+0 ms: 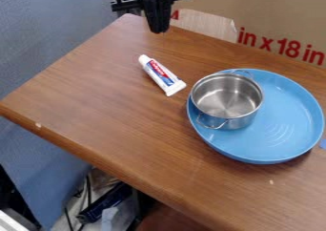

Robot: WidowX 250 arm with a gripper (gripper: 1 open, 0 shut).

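Note:
My black gripper [158, 21] hangs at the top of the camera view, above the back of the table and behind the toothpaste; whether it is open or shut is unclear. A white toothpaste tube [162, 74] with red and blue label lies diagonally on the wooden table, left of the plate. A steel pot [227, 101] with wire handles stands on the left part of a blue plate [293, 120] on the right.
The wooden table [90, 101] is clear on the left and toward the front. A cardboard sheet [268, 15] stands along the back right. The table's left edge drops to clutter below.

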